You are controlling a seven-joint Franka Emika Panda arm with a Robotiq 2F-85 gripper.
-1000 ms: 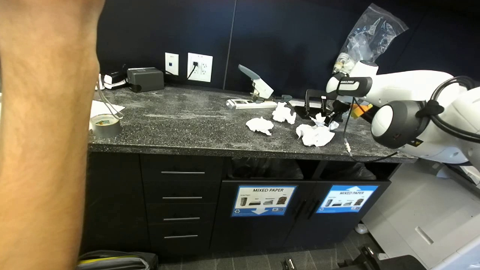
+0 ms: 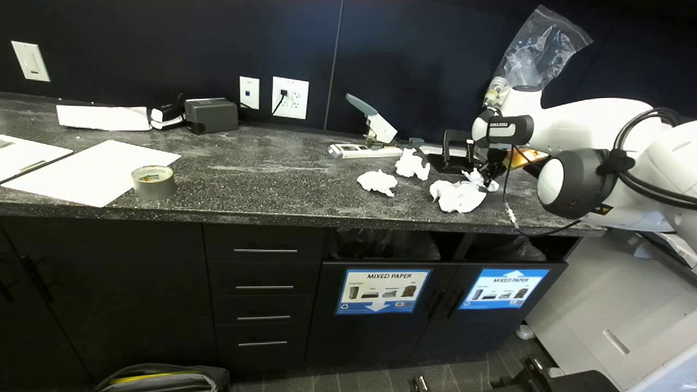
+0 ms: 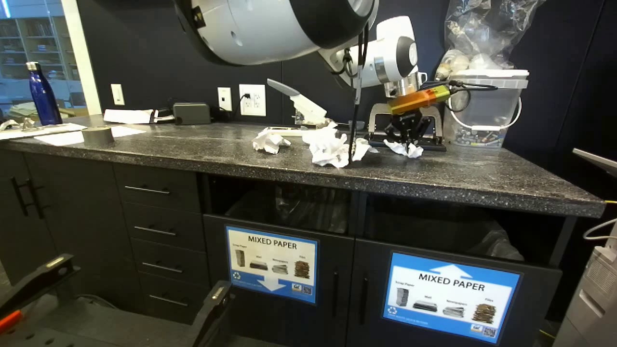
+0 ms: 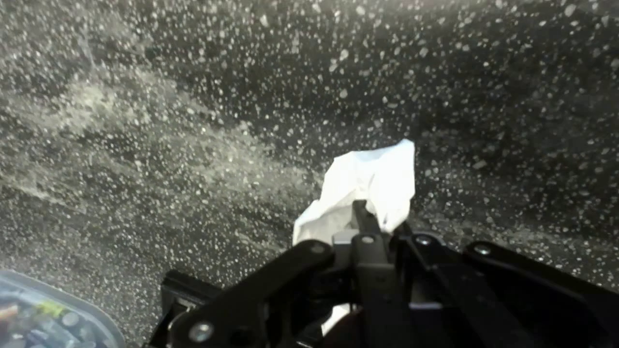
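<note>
In the wrist view a crumpled white paper sits pinched between the fingertips of my gripper. Exterior view 2 has the gripper pointing down, low over the counter at the right, with the held paper at or close to the surface; I cannot tell whether they touch. Other crumpled white papers lie to the left of it: a large ball near the front edge, a flatter one, and one farther back.
A black hole punch and an upright-armed stapler stand behind the papers. A clear bucket is right of the gripper. Open bin slots lie under the counter edge. A tape roll rests far left; mid-counter is clear.
The arm's wrist has shifted and tilted slightly, and the paper at the gripper has moved a little to the right. A person's forearm at the left is gone from view.
</note>
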